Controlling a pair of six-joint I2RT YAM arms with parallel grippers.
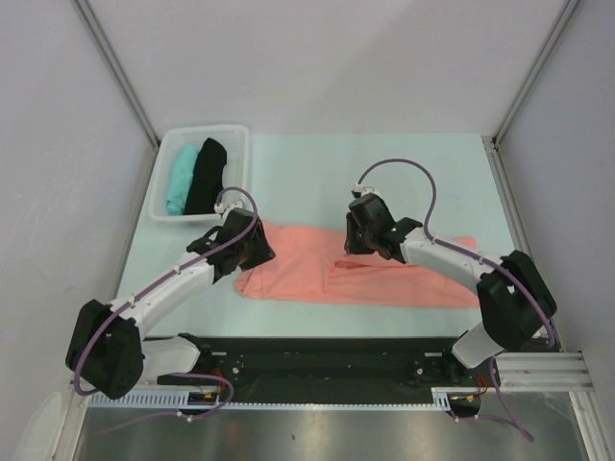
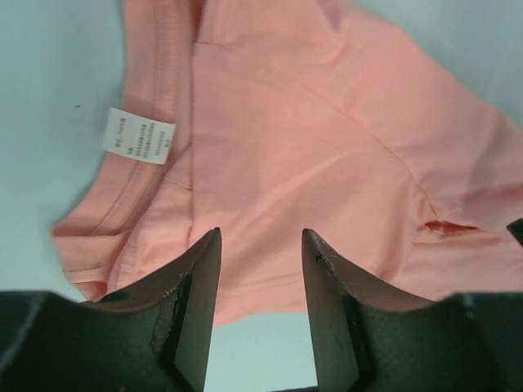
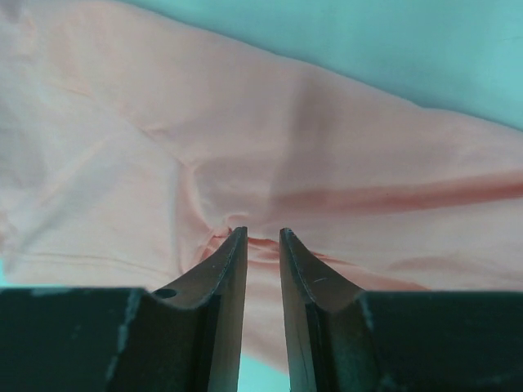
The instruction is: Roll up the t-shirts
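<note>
A pink t-shirt (image 1: 404,288) lies spread across the table, its left part folded and rumpled, with a label (image 2: 139,135) visible on the band at that end. My left gripper hangs over this left end, fingers parted, with nothing seen between them. My right gripper is over the middle of the shirt, by a crease, its fingers slightly apart and nothing visibly held.
A white bin (image 1: 156,197) at the back left holds a teal bundle (image 1: 182,178) and a black bundle (image 1: 208,175). The table (image 1: 356,163) is clear behind the shirt.
</note>
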